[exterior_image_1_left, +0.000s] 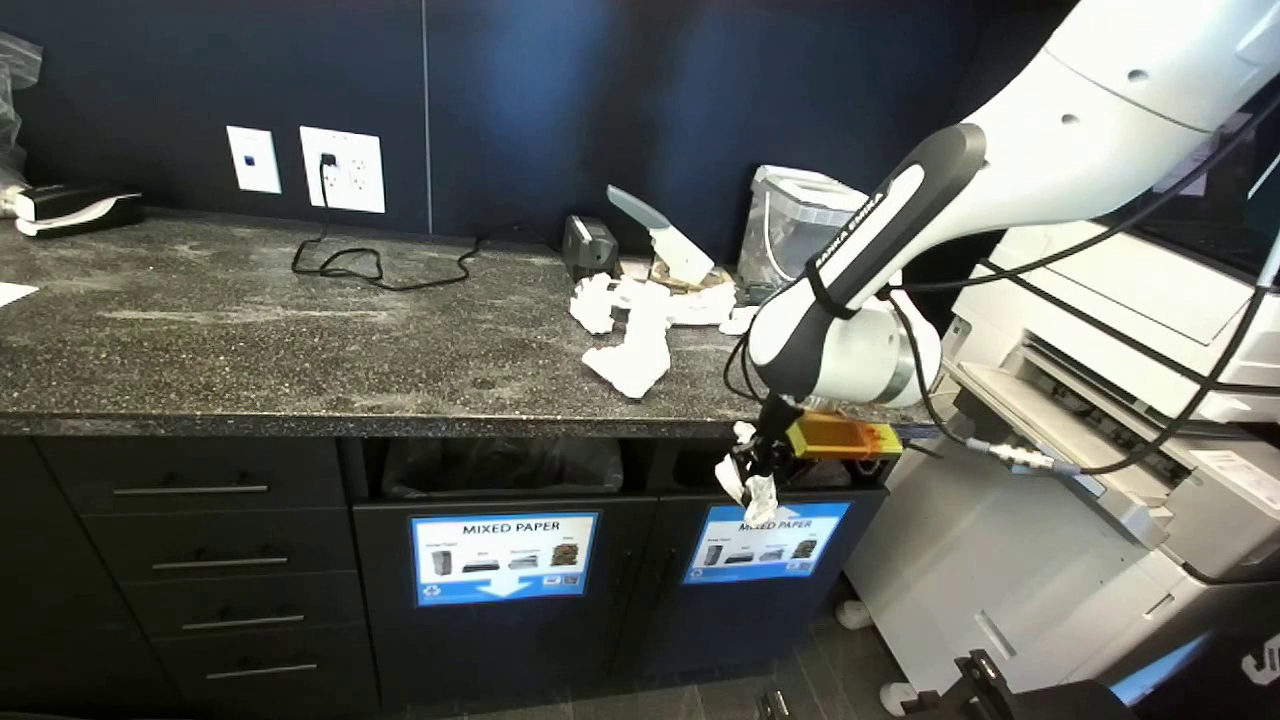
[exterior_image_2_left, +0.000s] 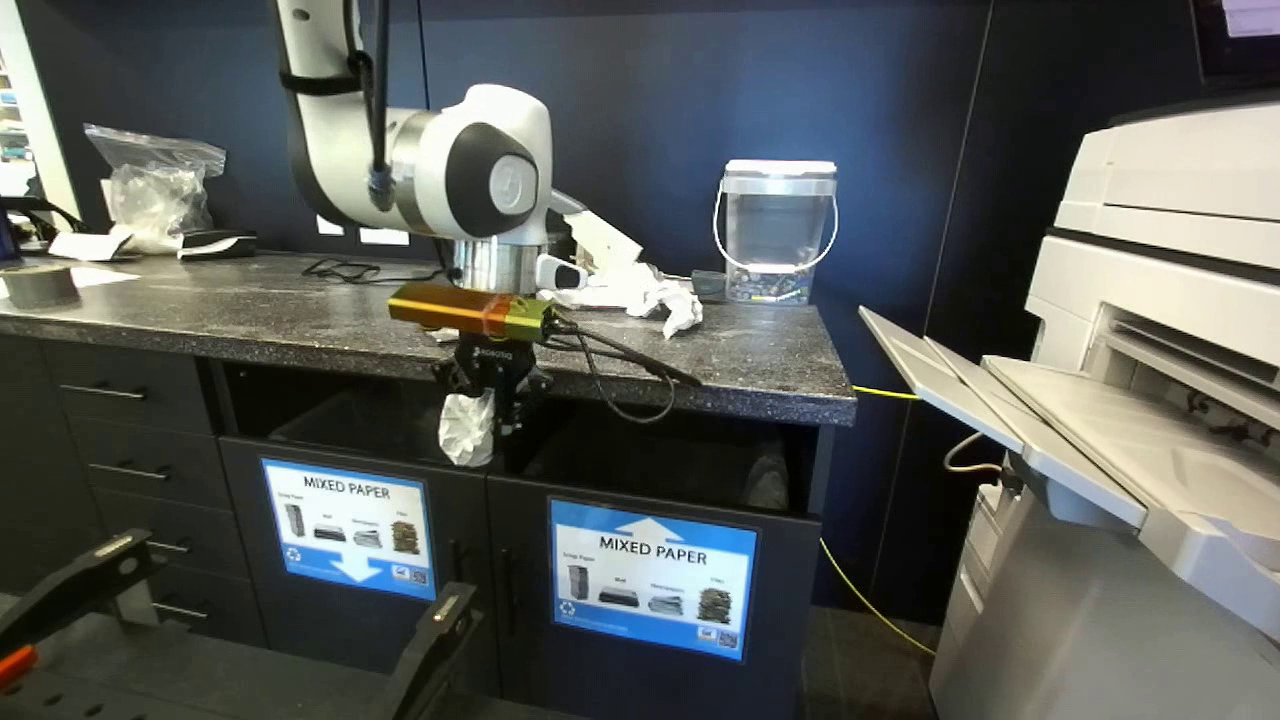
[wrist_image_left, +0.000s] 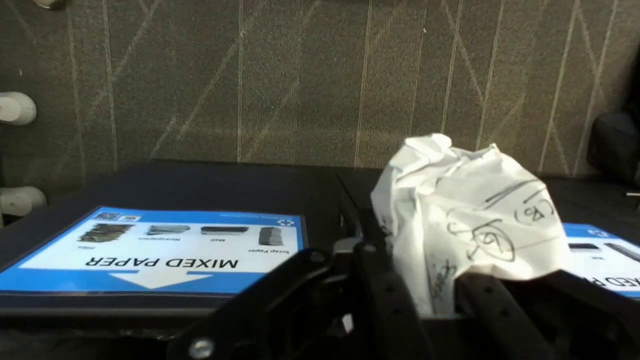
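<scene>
A crumpled white paper (wrist_image_left: 474, 222) with handwriting on it is pinched between the fingers of my gripper (exterior_image_2_left: 489, 402). The wrist view shows the paper sticking out past the fingertips, hiding part of them. In exterior view 1 the gripper (exterior_image_1_left: 758, 462) hangs below the counter's front edge, before the right-hand bin cabinet. More crumpled white paper (exterior_image_1_left: 636, 348) lies on the dark counter (exterior_image_1_left: 276, 348). Under the counter are two bin openings, the left one (exterior_image_1_left: 504, 466) lined with a bag. Blue-and-white mixed paper signs (exterior_image_2_left: 654, 576) mark the cabinet fronts.
A clear lidded bucket (exterior_image_2_left: 780, 228) stands at the counter's back right. A black stapler-like object (exterior_image_1_left: 590, 246) sits behind the papers. The grey-white printer (exterior_image_1_left: 1056, 480) stands to the right. The counter's left half is mostly clear apart from a black cable (exterior_image_1_left: 384, 276).
</scene>
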